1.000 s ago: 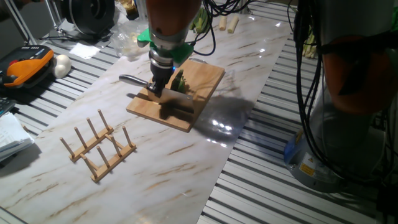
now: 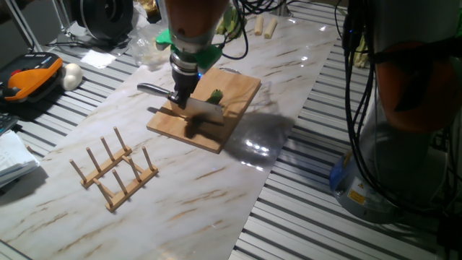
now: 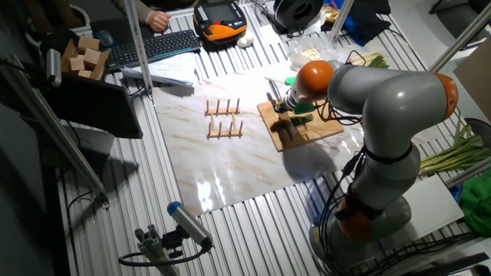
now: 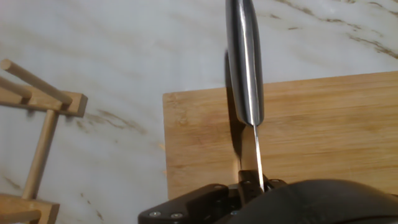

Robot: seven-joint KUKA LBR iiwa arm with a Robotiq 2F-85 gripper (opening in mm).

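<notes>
My gripper (image 2: 181,102) is shut on a knife (image 2: 206,110) near where its blade meets the handle, above the wooden cutting board (image 2: 242,92). The shiny metal handle (image 4: 245,65) points away from the fingers in the wrist view, and the blade stands on edge, seen as a thin bright line. Just behind the blade a green vegetable (image 2: 215,96) shows on the board, partly hidden by the knife. Whether the blade touches board or vegetable, I cannot tell. The fingertips are mostly covered by the gripper's own dark parts in the wrist view.
A wooden peg rack (image 2: 119,177) stands empty on the marbled surface, apart from the board. Pale cut stalks (image 2: 270,28) and a clear plastic bag (image 2: 146,47) lie behind the board. The marbled area in front of rack and board is bare.
My gripper and the knife have shifted slightly left in exterior view 1. A different part of the green vegetable shows behind the blade. Board and rack have stayed put.
</notes>
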